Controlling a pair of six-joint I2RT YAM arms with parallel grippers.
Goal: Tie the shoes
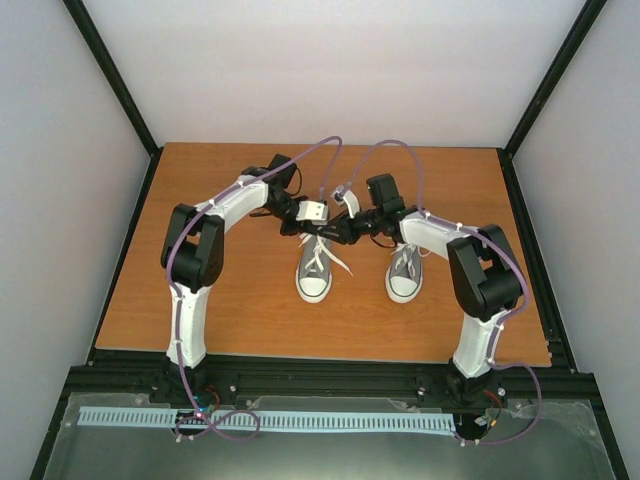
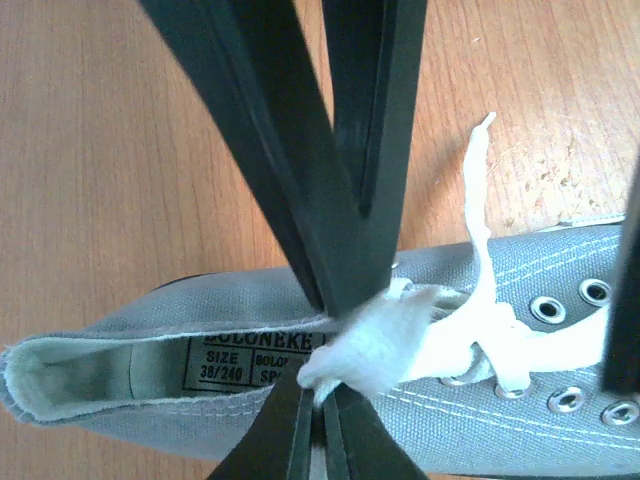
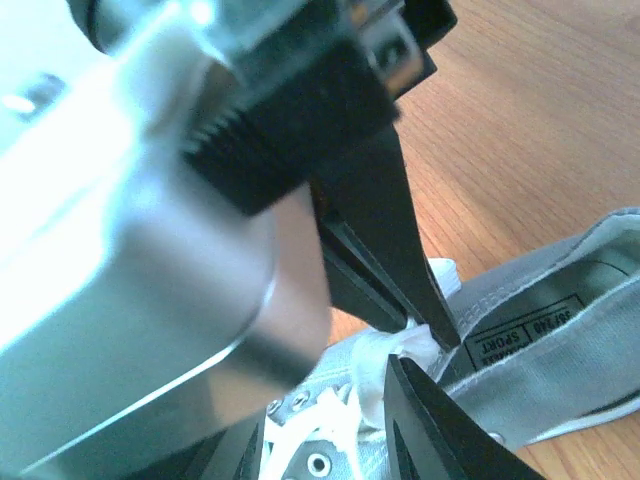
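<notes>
Two grey canvas sneakers stand on the table, the left shoe (image 1: 314, 275) and the right shoe (image 1: 404, 275), toes toward the front. Both grippers meet above the left shoe's tongue and opening. In the left wrist view, my left gripper is shut on a bunched white lace loop (image 2: 372, 350). A loose lace end (image 2: 478, 180) trails over the shoe's side. My right gripper is open; its fingers (image 3: 425, 425) straddle the laces, with the loop's lower part (image 3: 372, 385) between them in the right wrist view. The knot itself is partly hidden.
White laces also cross the right shoe (image 1: 407, 258), close beneath the right forearm (image 1: 425, 232). The wooden table (image 1: 230, 310) is clear in front and to both sides. Little room separates the two grippers.
</notes>
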